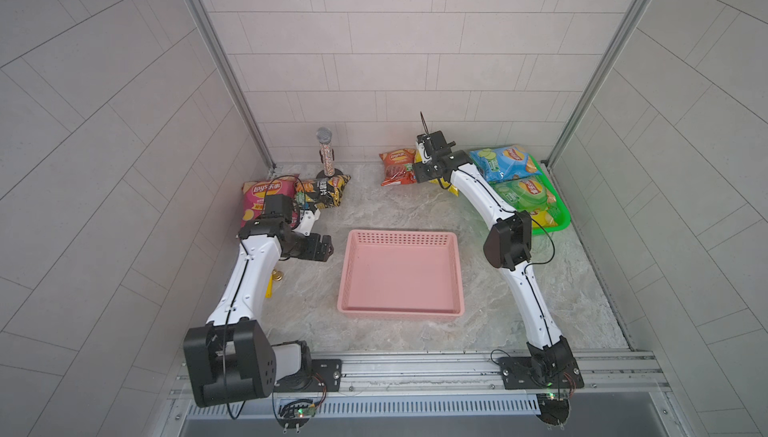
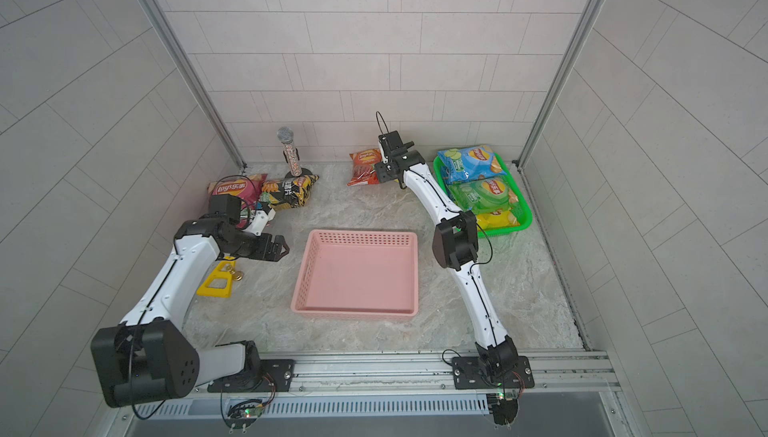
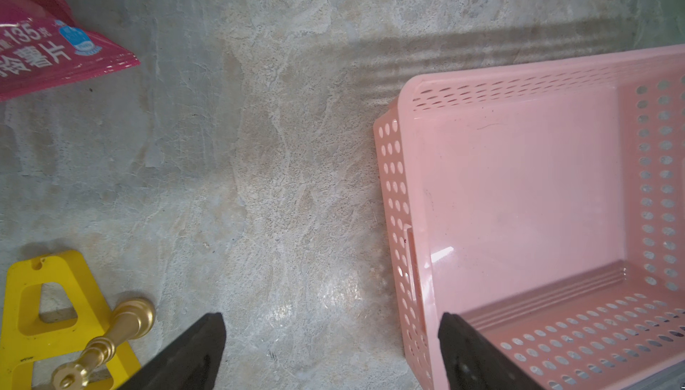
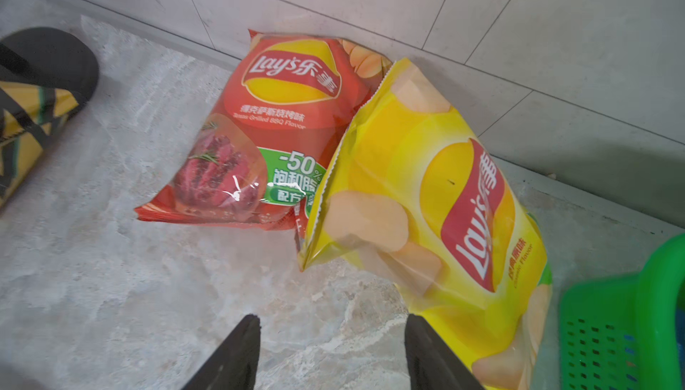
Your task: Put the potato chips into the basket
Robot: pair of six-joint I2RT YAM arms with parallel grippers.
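Along the back wall lie a red chip bag (image 4: 285,118) and a yellow chip bag (image 4: 428,197), side by side and touching. My right gripper hangs in front of them, its fingers apart and nothing between them. In the top views the right arm hides most of the yellow bag. The empty pink basket (image 1: 400,314) stands in the middle front. To its left is my left gripper, open and empty above bare table. A green basket (image 2: 521,213) at the right contains blue (image 2: 468,165), green (image 2: 484,194) and yellow bags.
At the left are a magenta chip bag (image 2: 248,189) and a black-and-gold bag (image 2: 288,190), with a microphone-shaped item (image 2: 288,145) behind. A yellow frame with a brass piece (image 3: 132,318) lies near the left arm. Table between the back bags and pink basket is clear.
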